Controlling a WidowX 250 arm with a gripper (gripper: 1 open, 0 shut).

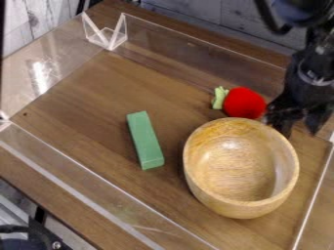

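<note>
A red toy vegetable (pixel 244 102) with a pale green top lies on the wooden board just behind a large light wooden bowl (pixel 239 172). My black gripper (pixel 288 117) is at the right, beside the red piece and above the bowl's back rim. It is dark and blurred, so whether its fingers are apart is unclear; the red piece appears outside them.
A green block (pixel 144 139) lies on the left of the board. A clear plastic holder (pixel 107 29) stands at the back left. Clear low walls border the board, and much of its left half is free.
</note>
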